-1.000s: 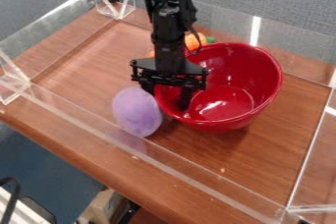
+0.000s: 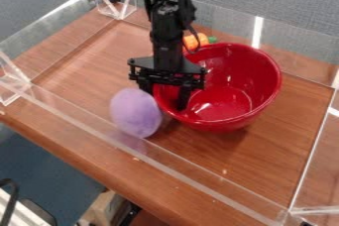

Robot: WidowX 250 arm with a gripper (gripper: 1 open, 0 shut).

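My black gripper (image 2: 169,95) hangs at the left side of a red bowl (image 2: 236,103), its fingers reaching down at the bowl's rim and partly hidden by it. Whether it is open or shut, or holds anything, I cannot tell. A light purple oval object (image 2: 134,113) lies on the wooden table just left of the bowl, below the gripper.
An orange and green object (image 2: 197,40) sits behind the bowl, partly hidden. Clear plastic walls border the wooden table (image 2: 99,52). The table is bare at the back left and front right.
The gripper has shifted slightly to the left. The red bowl has moved or settled very slightly, and the purple object looks almost unchanged.
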